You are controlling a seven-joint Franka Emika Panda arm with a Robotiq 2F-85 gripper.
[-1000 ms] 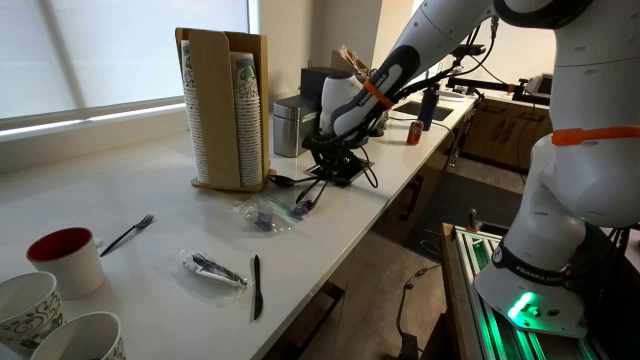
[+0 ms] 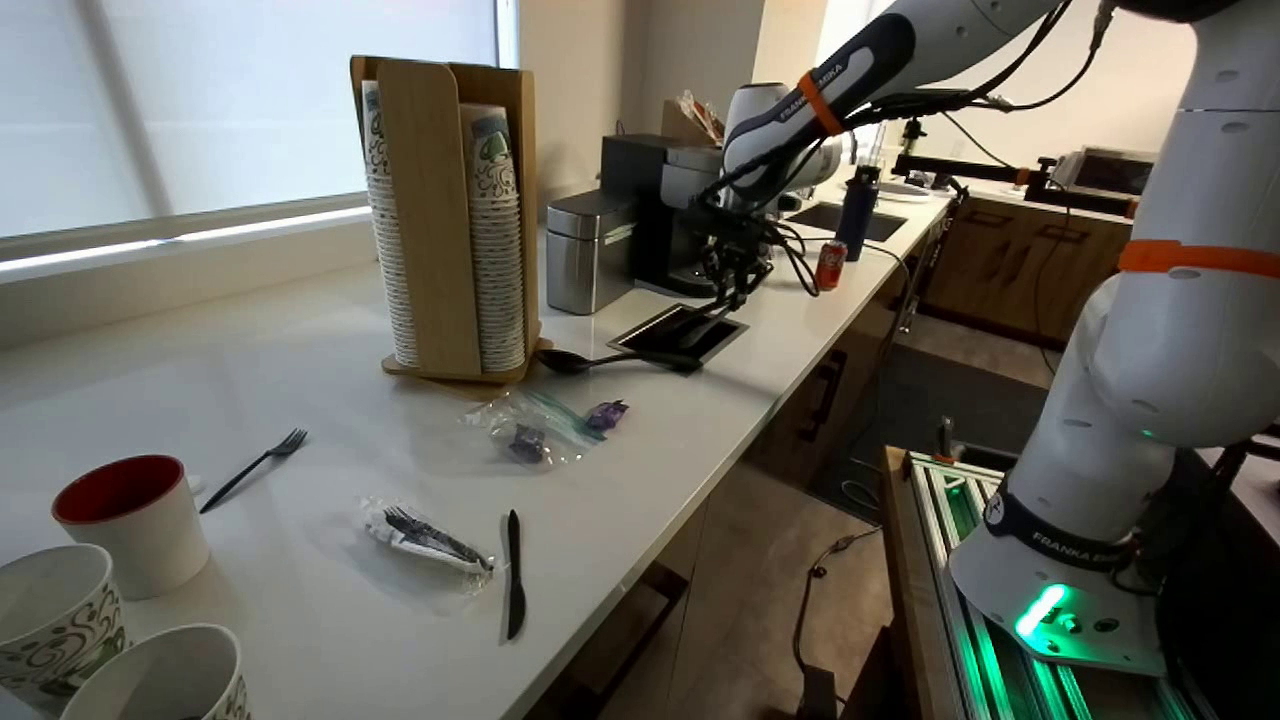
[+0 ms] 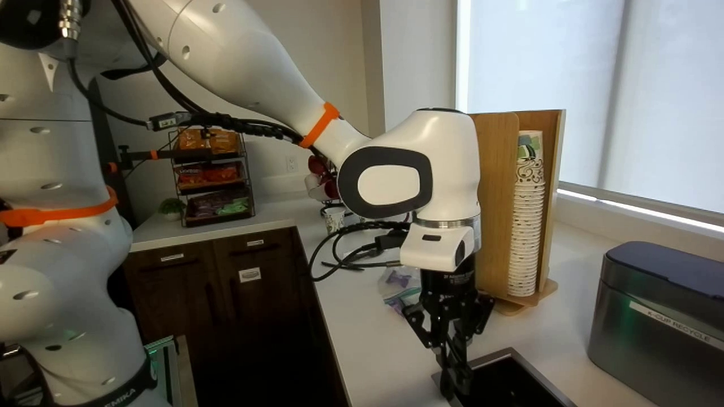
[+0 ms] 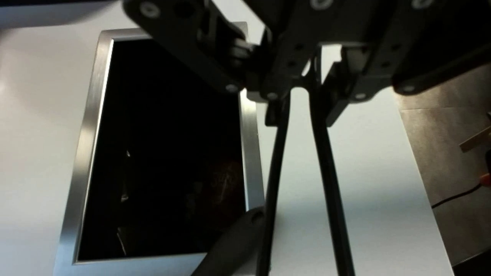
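Note:
Shut around the upper part of a pair of black tongs (image 4: 327,158), my gripper is beside the framed opening in the counter. The tongs' two long arms spread apart and run out of the bottom of the wrist view, so their ends are hidden there. In exterior view 2, my gripper (image 3: 453,349) points down with the tongs at the near edge of the opening. A small purple wrapped piece (image 2: 606,415) lies on the counter beside a clear zip bag (image 2: 540,430) with another purple piece inside.
The metal-framed opening (image 4: 253,151) has a dark inside. A black spoon (image 2: 576,361) lies across its near side. The wooden cup holder (image 2: 438,228), steel bin (image 2: 588,258) and coffee machine stand behind. A red can (image 2: 830,264) is farther along; cutlery and cups are nearer exterior view 1.
The arm has carried the tongs away from the loose purple piece, toward the far side of the framed opening. That piece still lies by the bag.

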